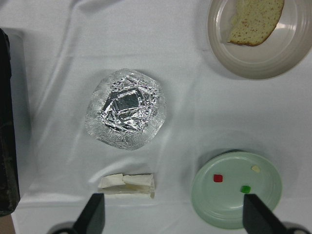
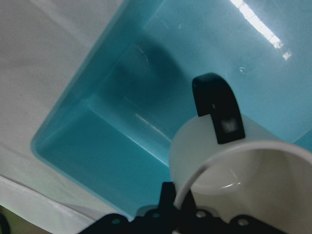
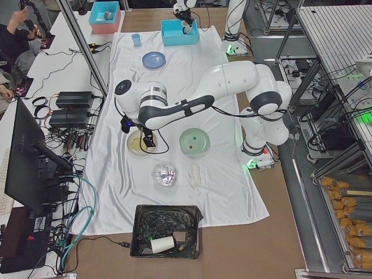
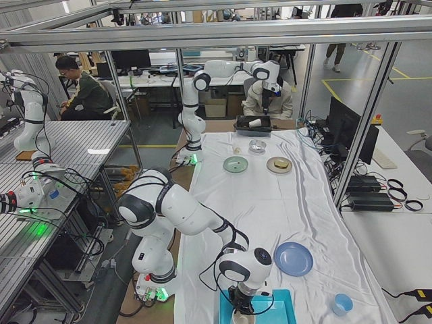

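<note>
My left gripper stands open over the white cloth. Below it in the left wrist view are crumpled foil [image 1: 126,108], a folded pale wrapper [image 1: 126,185], a green plate [image 1: 234,204] with small coloured pieces and a beige plate [image 1: 258,63] with a bread slice [image 1: 253,24]. My right gripper is shut on the rim of a white mug [image 2: 204,136] with a black handle, held over the blue bin [image 2: 117,151].
A black lined tray [image 3: 165,209] holding a white cylinder stands at the near edge. A blue plate [image 4: 293,258] and blue cup [image 4: 342,304] lie near the bin. The cloth's middle is clear.
</note>
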